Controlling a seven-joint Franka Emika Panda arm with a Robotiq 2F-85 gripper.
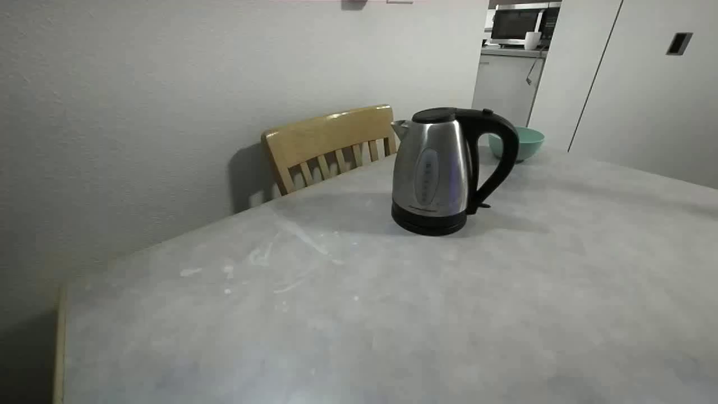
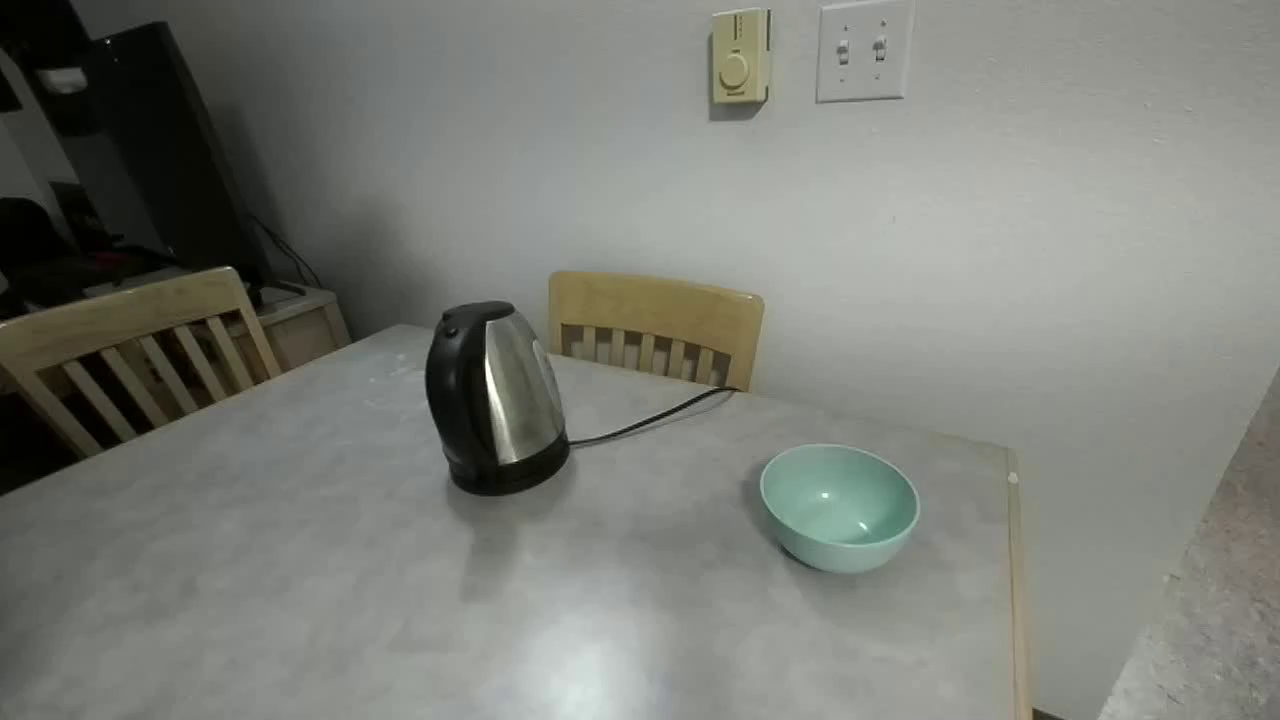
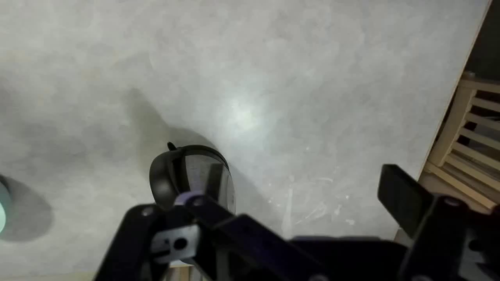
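Observation:
A silver electric kettle with a black lid, base and handle stands upright on the grey table. Exterior view 2 has the kettle left of centre, its handle towards the left. Only the wrist view includes my gripper, open, with its black fingers wide apart and only tabletop visible between them. Below the left finger, the kettle is partly covered by the gripper; whether they touch I cannot tell. A mint-green bowl, apparently empty, sits to the kettle's right in exterior view 2.
A black cord runs from the kettle to the table's wall-side edge. One wooden chair stands against that edge, another chair at the far left. Much of the tabletop is bare, with pale smudges in one area.

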